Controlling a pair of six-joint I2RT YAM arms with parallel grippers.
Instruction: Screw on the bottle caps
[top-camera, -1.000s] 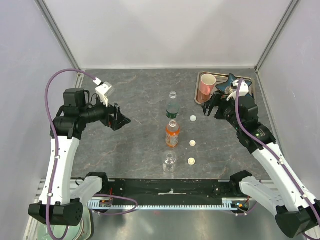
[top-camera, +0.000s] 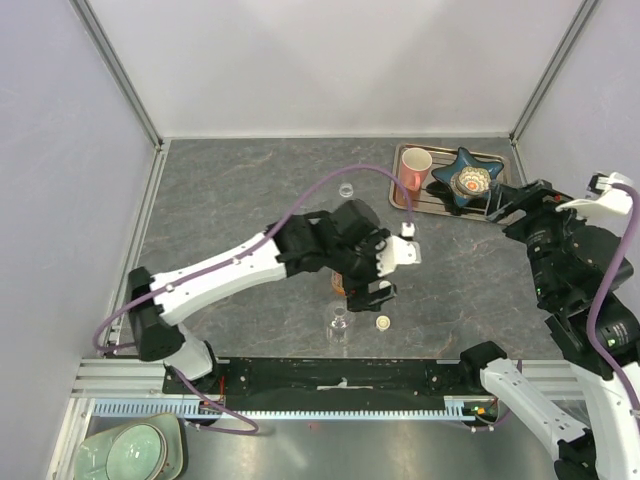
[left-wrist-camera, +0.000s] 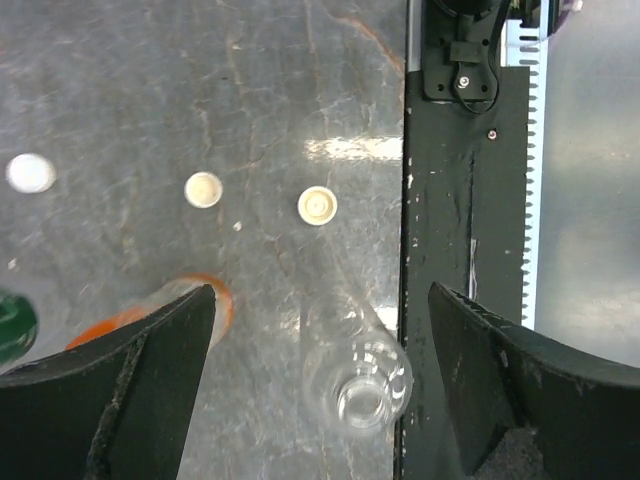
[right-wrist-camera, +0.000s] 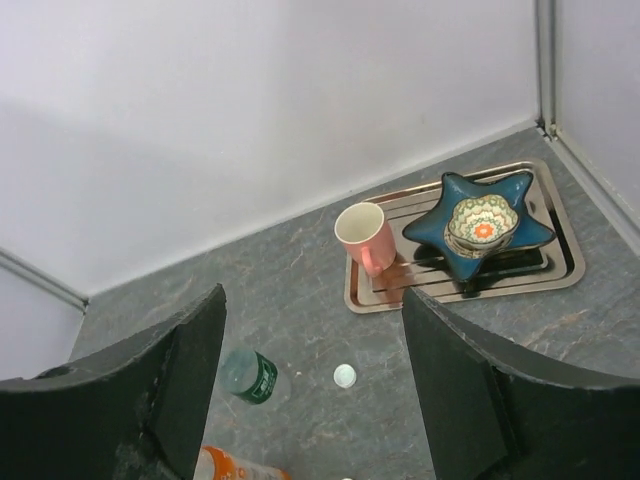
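A clear bottle (top-camera: 338, 321) stands near the front edge, beside an orange-labelled bottle (left-wrist-camera: 216, 305) and a green-labelled bottle (right-wrist-camera: 252, 376); all appear uncapped from above where visible. Small caps lie to their right: a cream one (left-wrist-camera: 316, 205), a white one (left-wrist-camera: 203, 189) and another cream one (right-wrist-camera: 344, 376). My left gripper (top-camera: 370, 298) hangs above the clear and orange bottles, fingers apart, with nothing seen between them. My right gripper (top-camera: 505, 205) is raised at the right, beside the tray, fingers apart and empty.
A metal tray (right-wrist-camera: 560, 268) holds a pink mug (right-wrist-camera: 365, 235) and a blue star-shaped dish (right-wrist-camera: 434, 227) at the back right. Grey worktop is clear on the left; a black front edge and pale green dishes lie below.
The left arm has swung right from the left side to over the bottles. The right arm has moved outward to the right.
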